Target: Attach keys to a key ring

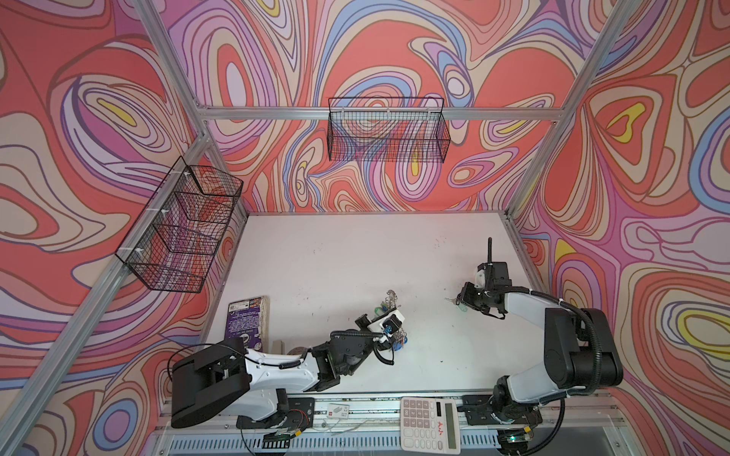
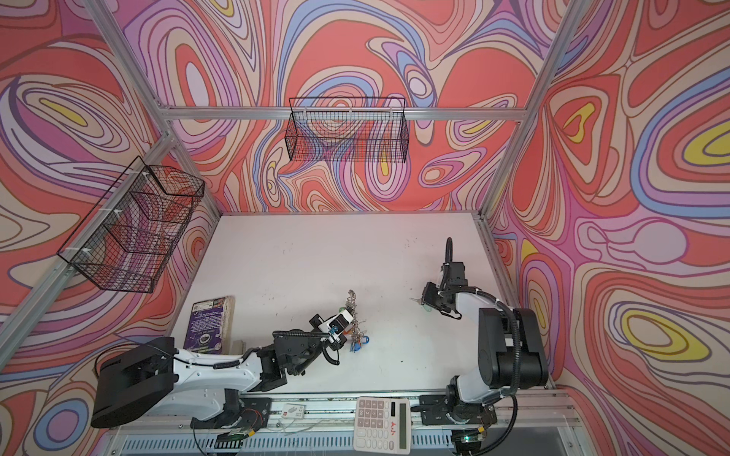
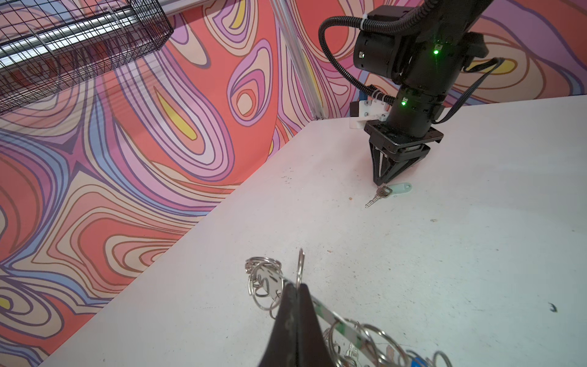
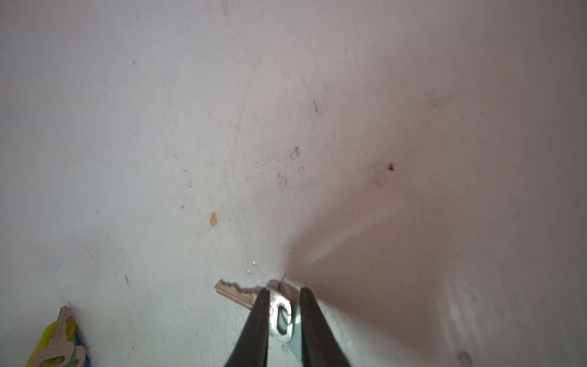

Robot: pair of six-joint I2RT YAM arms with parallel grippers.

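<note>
A chain of metal rings (image 3: 351, 333) crosses the lower part of the left wrist view. One thin key ring (image 3: 300, 266) stands up at the fingertips of my left gripper, which is shut on it. In the right wrist view, a key (image 4: 235, 293) with a light green tag (image 4: 296, 342) lies on the table at my right gripper. Its bow and a thin ring show in the narrow gap between those two fingers. Whether the fingers grip the key cannot be told. Another key (image 4: 59, 342) with a yellow and blue piece sits at the lower left there.
A purple-covered book (image 1: 245, 319) lies near the left edge, behind the left arm. A calculator (image 1: 429, 425) sits at the front, off the white table (image 1: 327, 250). Wire baskets (image 1: 389, 136) hang on the back and left frames. The table's back half is clear.
</note>
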